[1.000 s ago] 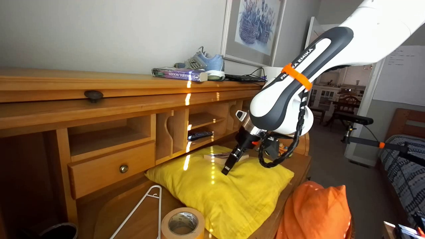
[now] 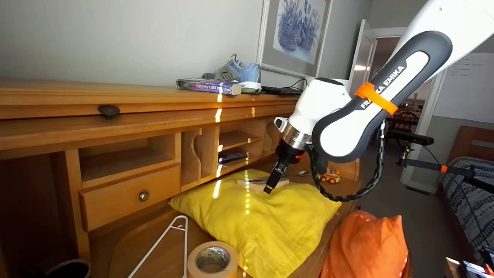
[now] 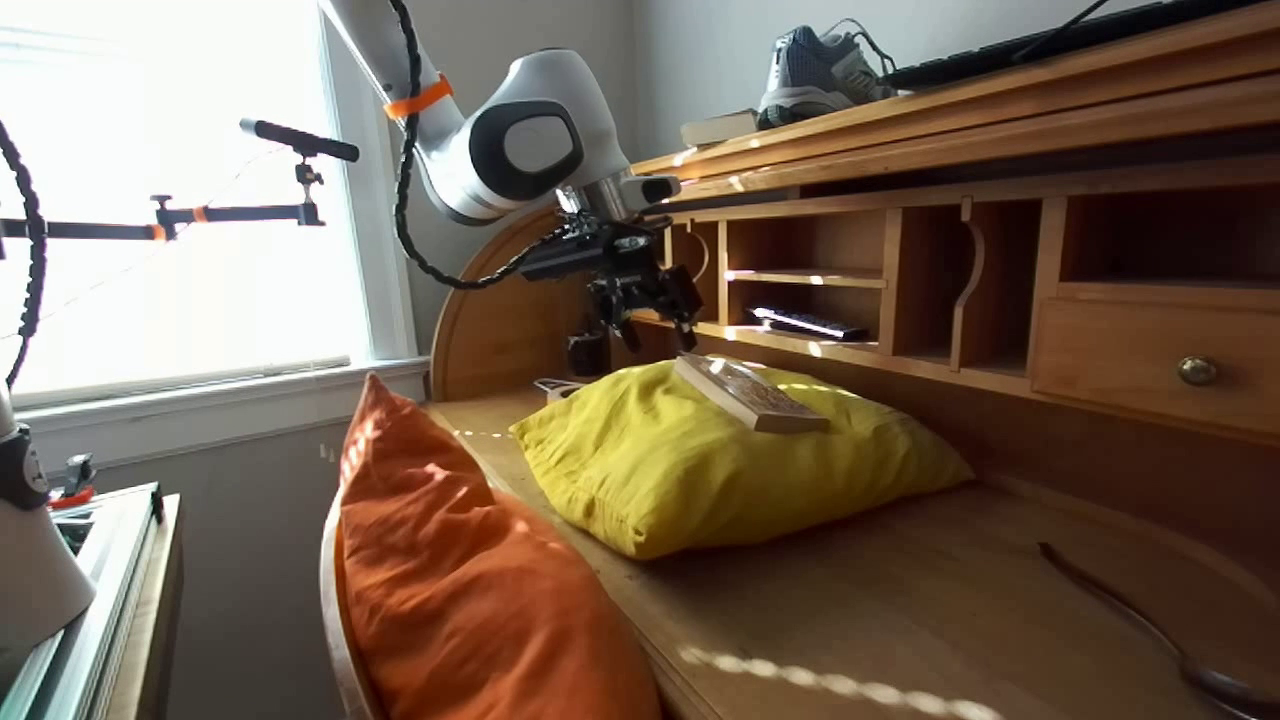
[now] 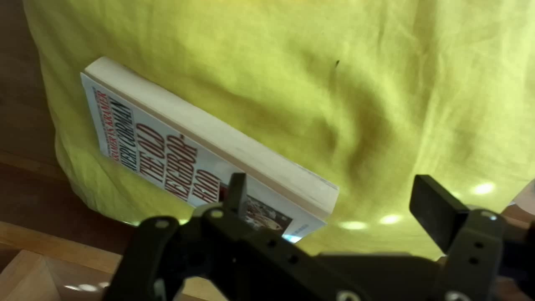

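A thick paperback book (image 4: 200,155) with red and black lettering lies on the yellow pillow (image 2: 273,222). In exterior view 2 the same book (image 3: 750,394) rests tilted on top of the pillow. My gripper (image 3: 657,336) hangs above the pillow near the book's end, its fingers wide apart. From the wrist, my gripper shows nothing held; one of its fingers (image 4: 235,193) overlaps the book's lower right part and hides some of the cover. The other finger stands over bare pillow cloth.
The desk's cubbies hold a dark remote (image 2: 232,156). A tape roll (image 2: 212,261) and a white hanger (image 2: 162,241) lie on the desk before the pillow. An orange pillow (image 3: 480,588) sits beside the desk; a toy (image 2: 330,176) stands at its far end.
The arm has changed its pose, and the gripper has risen slightly and shifted a little right in exterior view 1. The book and pillow appear unmoved.
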